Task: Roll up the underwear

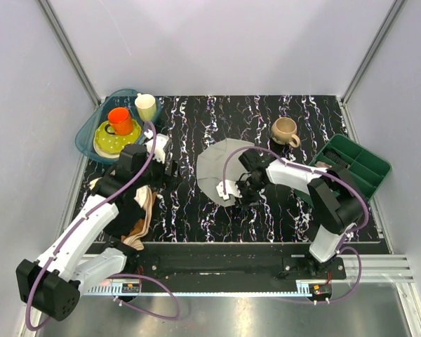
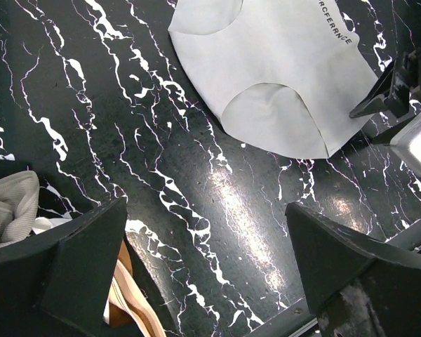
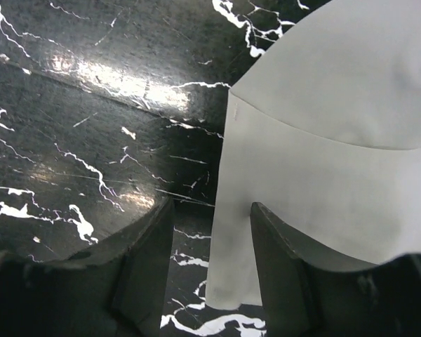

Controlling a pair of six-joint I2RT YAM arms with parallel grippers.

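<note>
Light grey underwear point(image 1: 212, 167) lies spread flat on the black marbled table, its waistband with lettering toward the right. In the left wrist view a leg opening of the underwear point(image 2: 270, 112) faces the near side. My right gripper point(image 1: 244, 199) is down at the near right corner of the cloth. Its part-open fingers point(image 3: 277, 256) straddle the short side edge, one over cloth and one over bare table; the fabric lies flat, not pinched. Away to the left, my left gripper point(image 1: 172, 172) stands open above the table, nothing between its fingers.
At the back left, a blue basket point(image 1: 84, 135) holds cups and a green plate. Folded cloths point(image 1: 142, 228) lie below my left arm. A tan mug point(image 1: 284, 130) and a green divided box point(image 1: 368, 161) stand right. The front middle is clear.
</note>
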